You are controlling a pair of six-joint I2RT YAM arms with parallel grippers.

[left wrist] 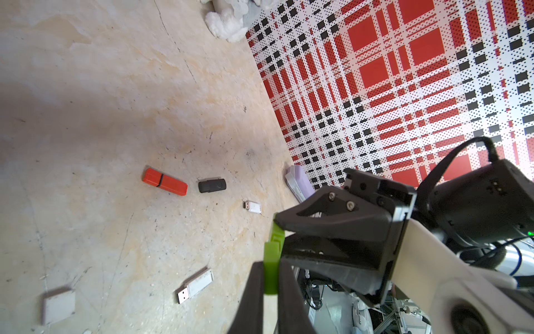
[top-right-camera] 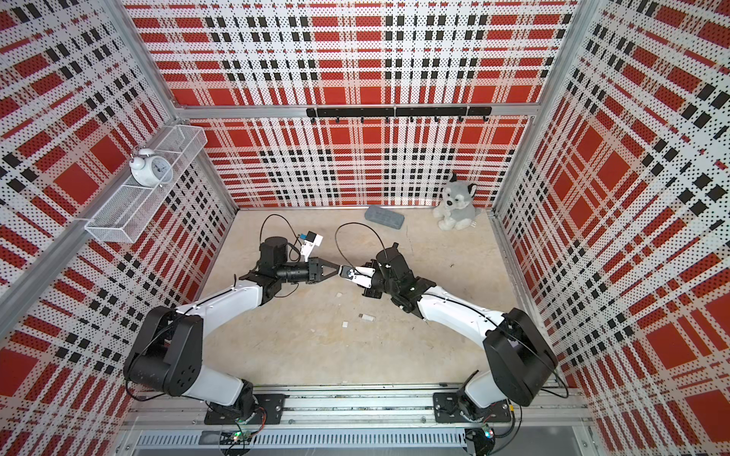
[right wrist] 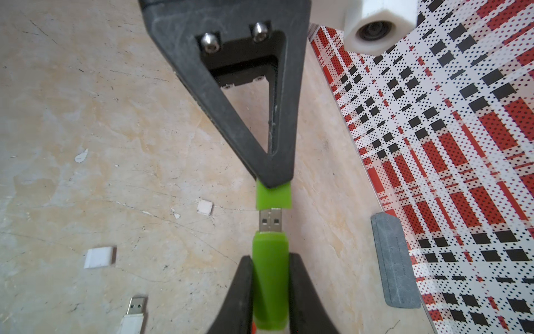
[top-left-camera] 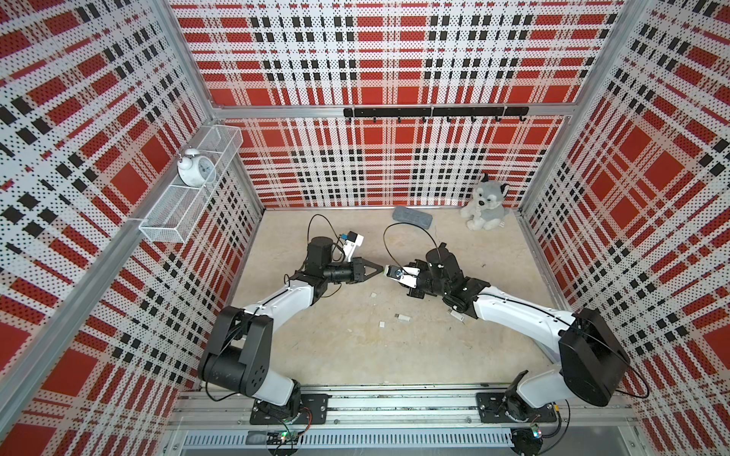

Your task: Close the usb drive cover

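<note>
In the right wrist view, my right gripper is shut on the green USB drive body (right wrist: 270,267), whose metal connector (right wrist: 271,220) points at the green cover (right wrist: 273,196). Connector and cover line up closely there; whether its tip is inside cannot be told. A stretch of bare metal separates body from cover. My left gripper is shut on the cover (left wrist: 271,261), seen large in the left wrist view, with a bit of the drive body (left wrist: 278,231) behind it. Both grippers meet tip to tip above the table.
On the table below lie a red drive (left wrist: 164,182), a black drive (left wrist: 212,185), white drives (left wrist: 195,285) and a white cap (right wrist: 99,257). A grey case (top-left-camera: 412,217) and a plush dog (top-left-camera: 485,203) sit at the back. The front table is mostly clear.
</note>
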